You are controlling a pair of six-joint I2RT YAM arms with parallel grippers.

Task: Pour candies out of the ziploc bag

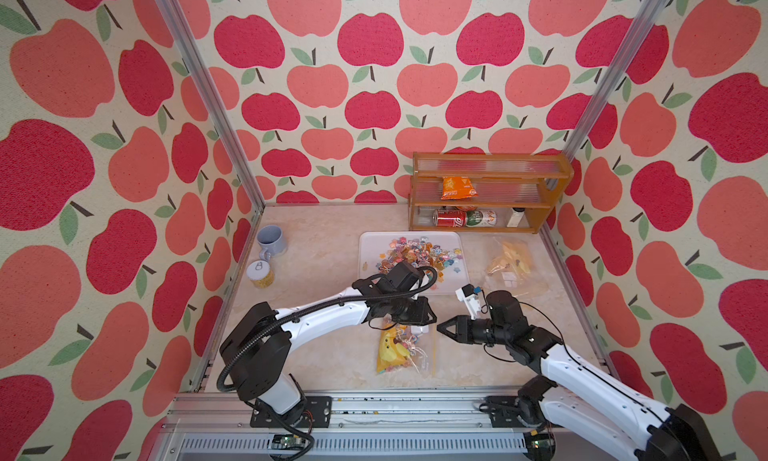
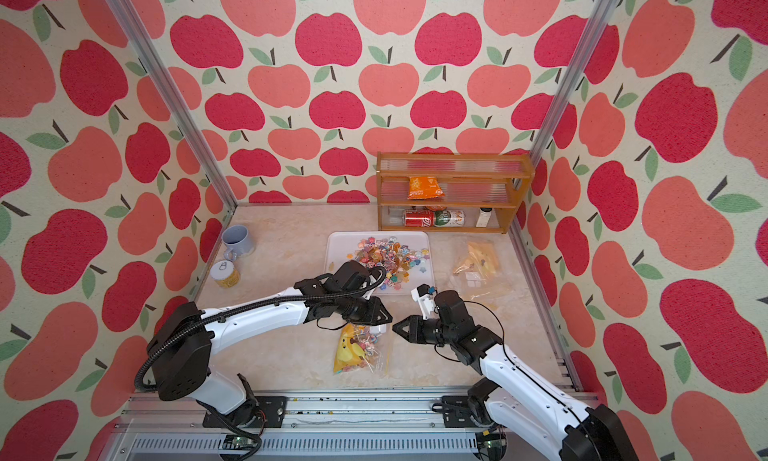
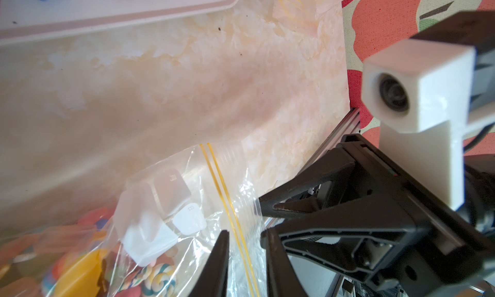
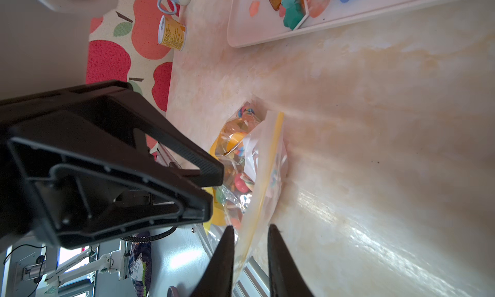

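A clear ziploc bag (image 1: 396, 349) with candies and a yellow package inside lies on the front middle of the table, its yellow zip strip (image 3: 227, 204) toward the right. My left gripper (image 1: 425, 313) hangs just above the bag's upper part; in its wrist view its fingertips sit over the zip end, how wide apart is hard to judge. My right gripper (image 1: 449, 329) is at the bag's right side, close to the zip; in its wrist view its fingertips flank the strip from above, and whether they hold it I cannot tell.
A white tray (image 2: 336, 249) of candies lies behind the bag. Another bag (image 2: 476, 265) lies at the right, below a wooden shelf (image 2: 448, 161). A mug (image 2: 237, 238) and a can (image 2: 225, 273) stand at the left.
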